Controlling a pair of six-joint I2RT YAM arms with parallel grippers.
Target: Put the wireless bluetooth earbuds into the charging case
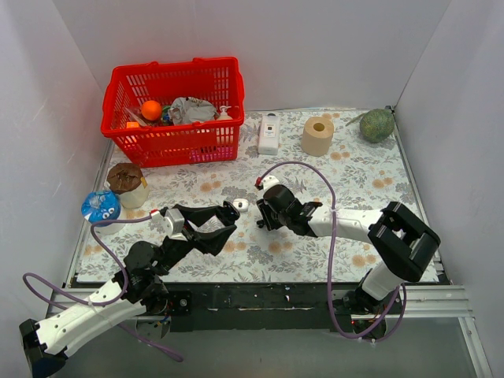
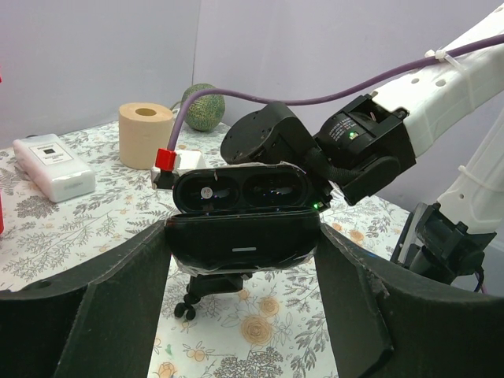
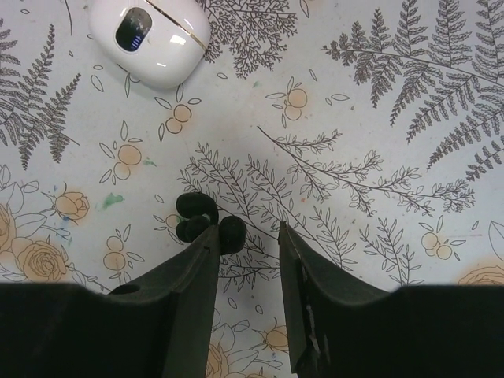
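My left gripper is shut on the black charging case, gripping it from both sides above the table. The case's lid is up and its two earbud wells face the left wrist camera; a small bright spot shows in one of them. On the patterned cloth lie the small black earbuds, close together, their exact outlines hard to separate. Over them, my right gripper is open, pointing down. Its left finger overlaps the edge of the nearest earbud part in view; contact cannot be told. Nothing is held between its fingers.
A white rounded case lies near the earbuds. Behind stand a white box, a paper roll, a green melon-like ball and a red basket. The cloth to the right of the earbuds is clear.
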